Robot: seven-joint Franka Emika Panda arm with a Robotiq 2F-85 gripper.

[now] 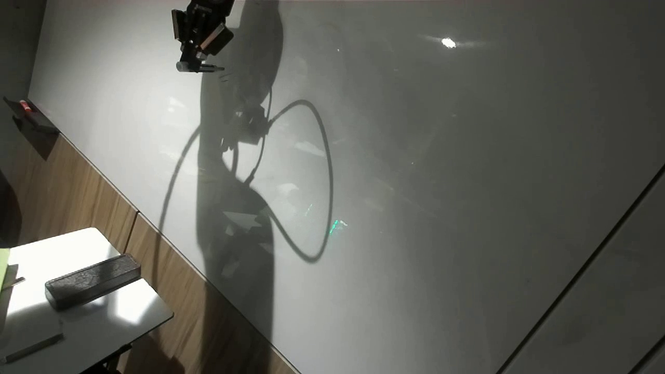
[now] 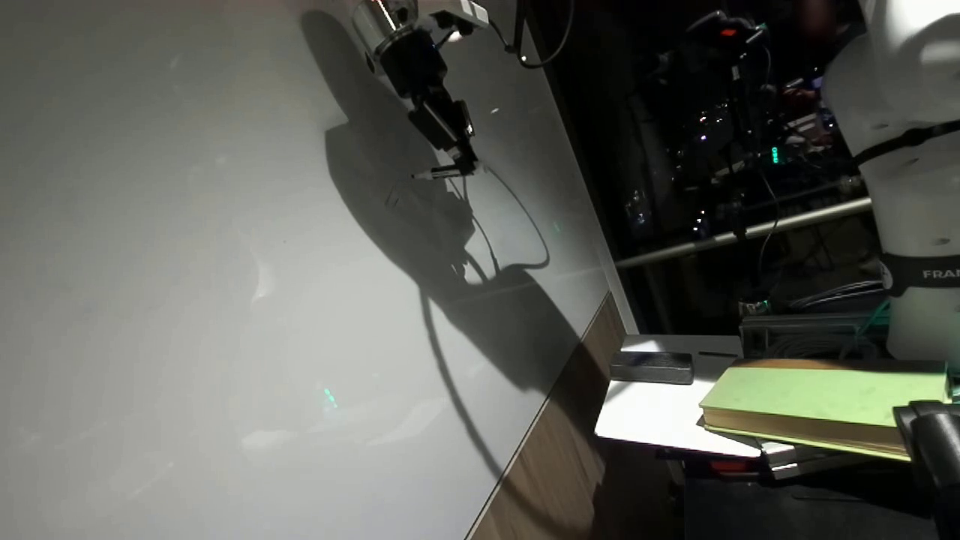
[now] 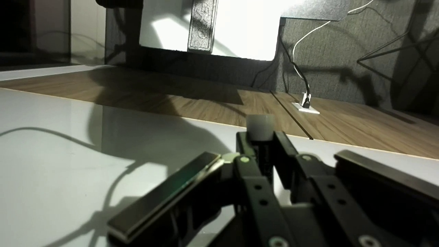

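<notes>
A slim marker [image 2: 438, 172] with a dark tip is gripped by my gripper [image 2: 466, 167] near its rear end. Its tip points toward the whiteboard [image 2: 225, 342]. The marker's shadow lies apart from the tip, so it looks clear of the surface. In exterior view 1 the gripper [image 1: 191, 65] is at the top left, the marker [image 1: 212, 68] sticking out to the right. From the wrist view, the marker's blunt grey end [image 3: 260, 127] shows between the closed fingers; its writing tip is hidden there.
A dark eraser [image 1: 93, 280] rests on a small white table [image 1: 134, 305] below the board. A green book [image 2: 801, 396] lies beside it in exterior view 2. At the left, a small tray [image 1: 40, 118] holds something red. The board is broadly clear, with the arm's shadow across it.
</notes>
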